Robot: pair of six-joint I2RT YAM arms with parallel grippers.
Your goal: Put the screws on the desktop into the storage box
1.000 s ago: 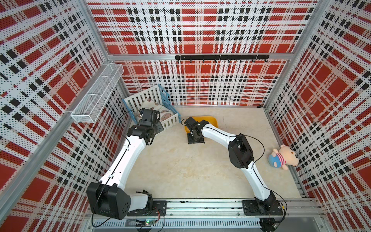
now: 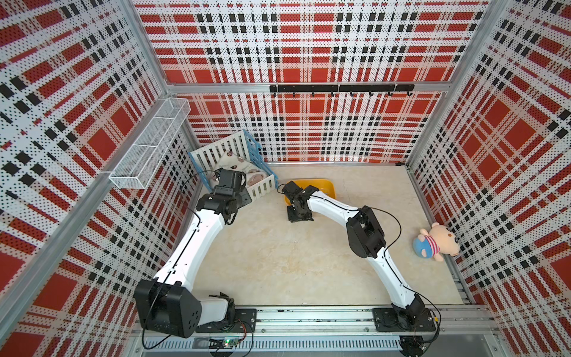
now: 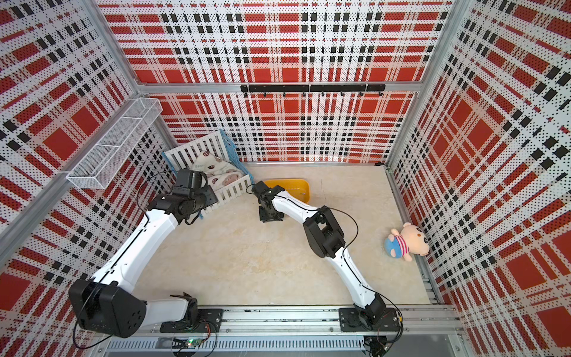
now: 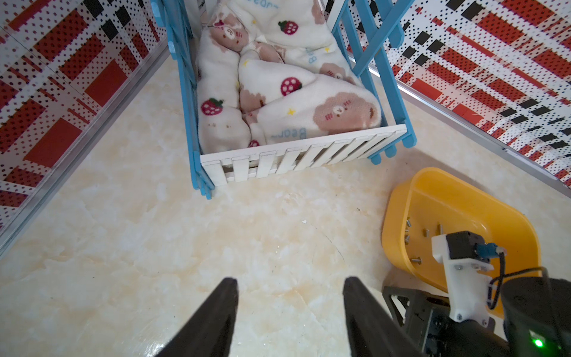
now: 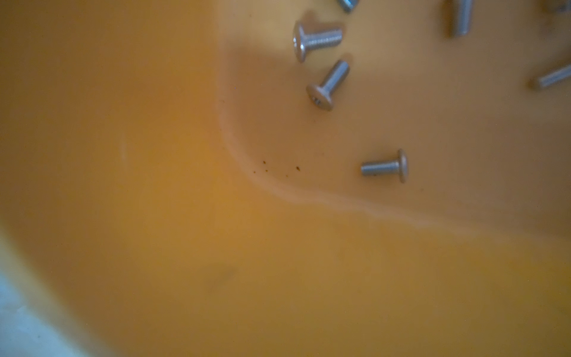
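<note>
A yellow box (image 4: 403,226) sits at the back middle of the table, with several silver screws (image 5: 382,167) lying on its floor in both wrist views. My right gripper (image 2: 300,215) is low at the box's near-left side, partly over it; its fingers are outside the right wrist view, so whether it is open or shut is unclear. My left gripper is raised over the left part of the table, fingers apart with nothing between them. The table (image 2: 285,261) shows no screws that I can make out outside the box.
A blue-and-white crib (image 4: 303,151) holding a blanket (image 4: 291,107) stands back left. A plush doll (image 2: 436,241) lies at the right edge. A wire basket (image 2: 148,142) hangs on the left wall. The front middle of the table is clear.
My right arm's elbow has shifted slightly left and its wrist slightly lower in the top left view. My left arm has moved very slightly.
</note>
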